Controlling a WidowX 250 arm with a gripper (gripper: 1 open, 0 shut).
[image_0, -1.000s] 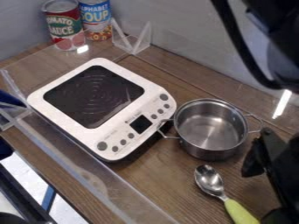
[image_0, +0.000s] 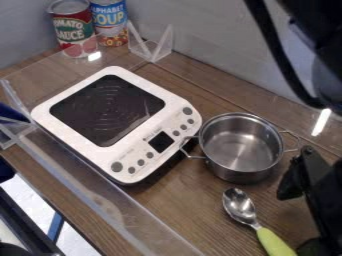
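The black robot arm (image_0: 314, 200) fills the right edge of the camera view, beside a steel pot (image_0: 241, 148) with wire handles. Its dark gripper is low at the right, by the pot and a metal spoon (image_0: 239, 207) with a green handle (image_0: 273, 241); whether it is open or shut is unclear. A white induction cooktop (image_0: 83, 145) with a black top sits left of the pot.
Two cans, tomato sauce (image_0: 75, 22) and alphabet soup (image_0: 110, 22), stand at the back left near a clear plastic bracket (image_0: 154, 45). Clear plastic edging runs along the front left. Bare wood (image_0: 187, 80) shows behind the pot.
The black arm at the right has shifted very slightly. The pot, spoon and cooktop have not moved.
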